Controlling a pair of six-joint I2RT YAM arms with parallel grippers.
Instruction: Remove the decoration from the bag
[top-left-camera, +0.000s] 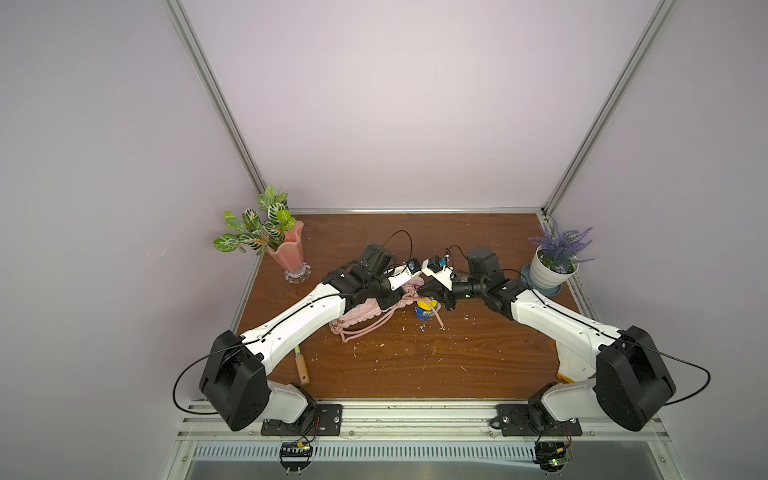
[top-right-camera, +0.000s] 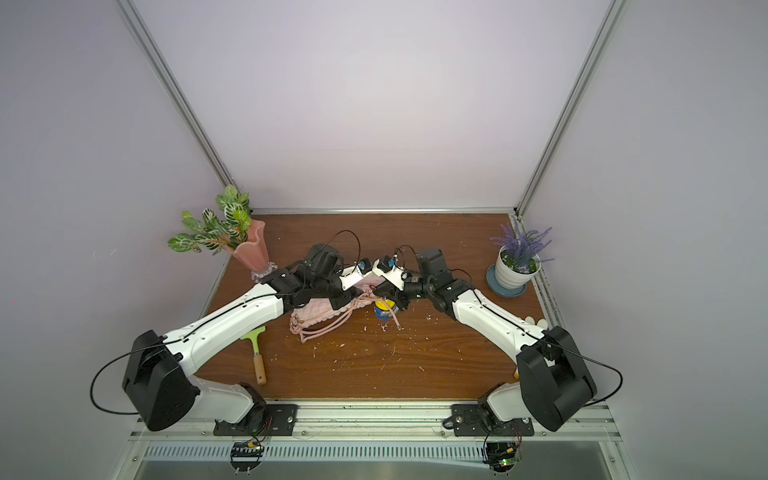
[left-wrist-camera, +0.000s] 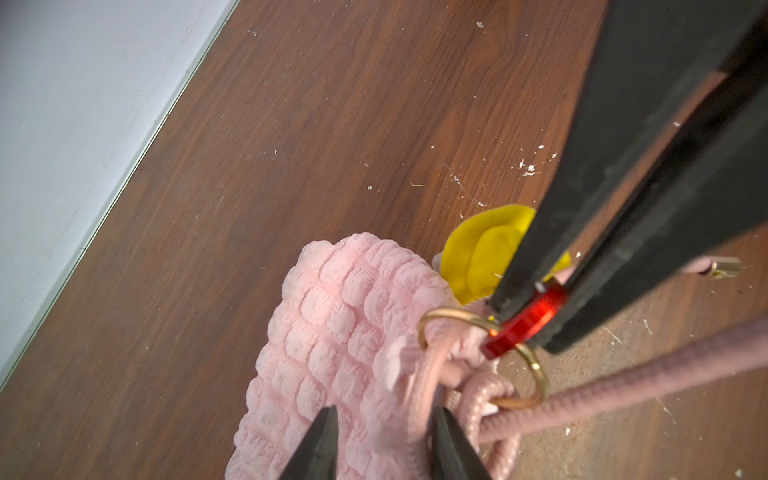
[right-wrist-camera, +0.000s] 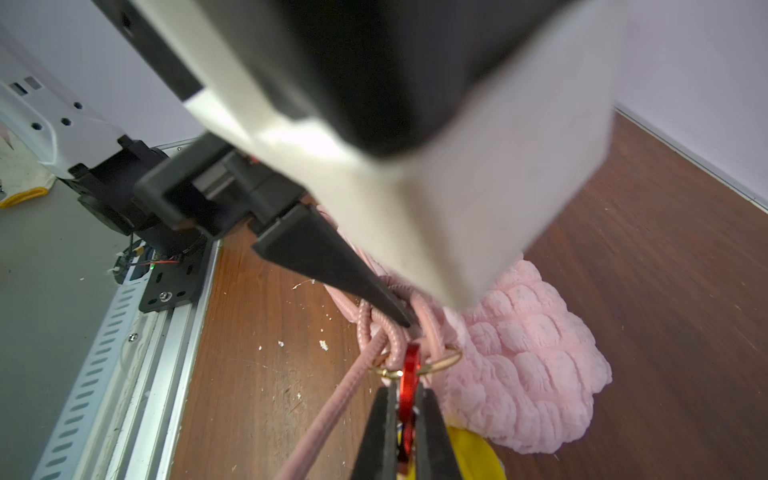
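Note:
The pink quilted bag (left-wrist-camera: 320, 336) lies mid-table with cord straps (left-wrist-camera: 616, 376). A gold ring (left-wrist-camera: 532, 368) on the strap links to a red clasp (left-wrist-camera: 520, 324). My right gripper is shut on that clasp. A yellow decoration (left-wrist-camera: 480, 248) with a blue part hangs beneath, partly hidden. My left gripper is part open over the bag beside the pink cord, its fingertips just below the ring in the left wrist view; whether it touches the cord is unclear.
A pink vase with plant (top-left-camera: 289, 256) stands back left, lavender pot (top-left-camera: 548, 273) at right. A green-headed tool (top-right-camera: 258, 364) lies front left. The back of the table is otherwise clear.

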